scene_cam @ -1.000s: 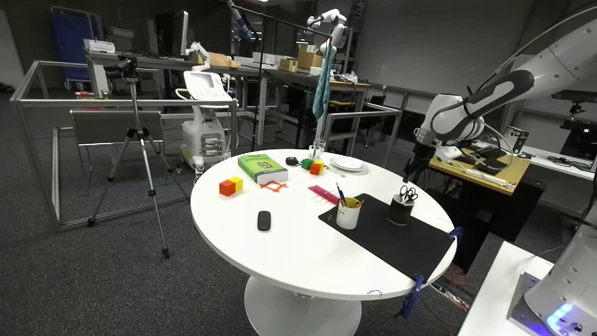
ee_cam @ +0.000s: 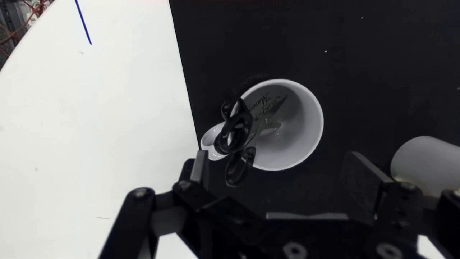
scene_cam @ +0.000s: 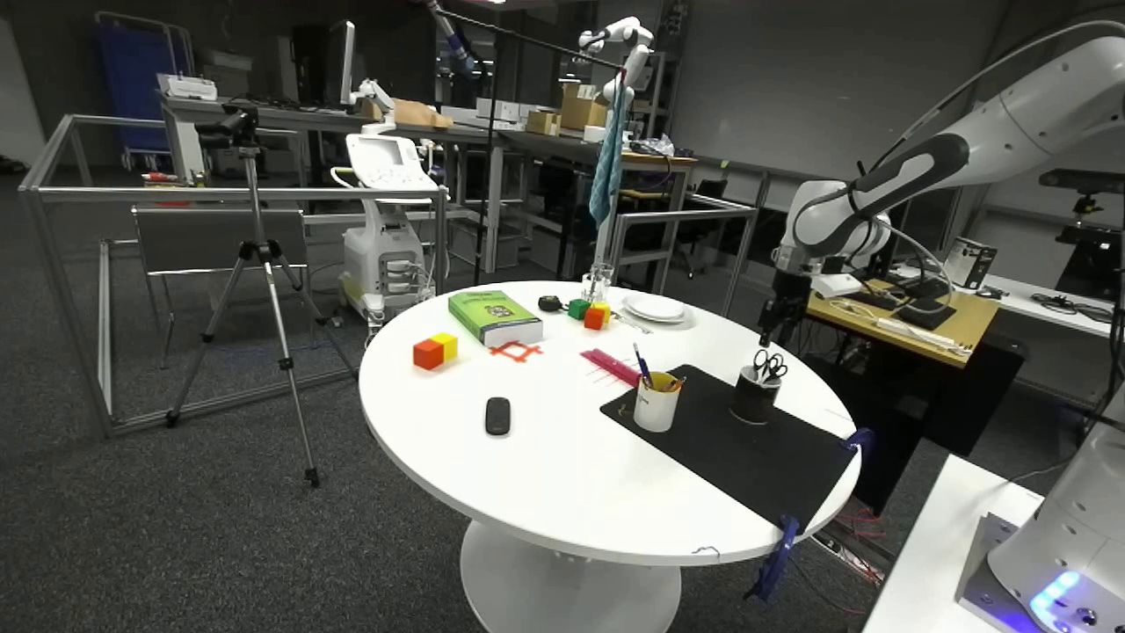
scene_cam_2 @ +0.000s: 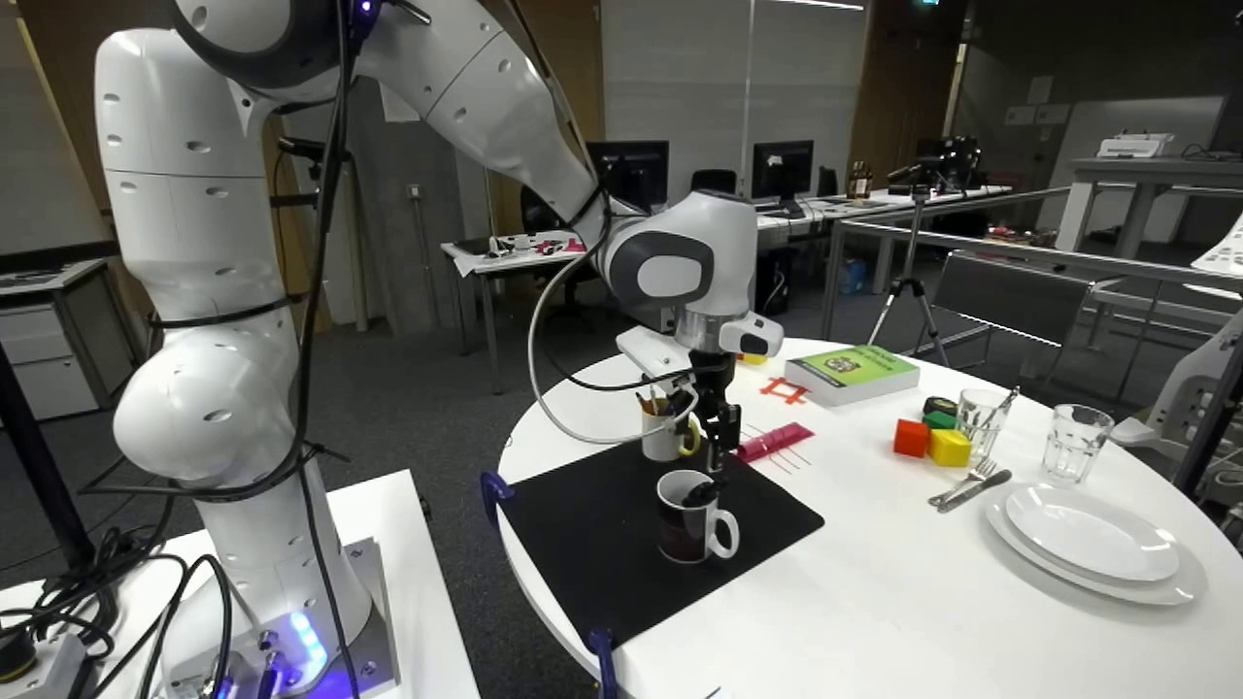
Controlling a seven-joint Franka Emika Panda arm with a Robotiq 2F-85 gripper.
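A dark mug with a white interior point(ee_cam: 297, 142) stands upright on the black mat point(scene_cam_2: 583, 548), its handle over the mat's edge in the wrist view. Scissors point(ee_cam: 235, 129) lean inside it, black handles rising above the rim beside the mug's handle. My gripper is open above the mug, its fingers wide apart with nothing held. In the wrist view the scissor handles lie between the two fingers, nearer the left one. Exterior view 1 has the gripper point(scene_cam: 769, 331) just above the scissors. How much height separates them is hard to judge.
A pale cup of pens point(scene_cam: 656, 407) stands on the mat close by. Beyond are a pink ruler point(scene_cam_2: 775, 441), a green book point(scene_cam_2: 856, 371), coloured blocks point(scene_cam_2: 911, 437), glasses point(scene_cam_2: 1073, 443) and plates point(scene_cam_2: 1090, 530). Blue clamps point(scene_cam: 780, 559) grip the mat's edge. The table's front is mostly clear.
My wrist has swung left in exterior view 1, and the gripper has turned from a slant to nearly upright. The mug and scissors have not moved.
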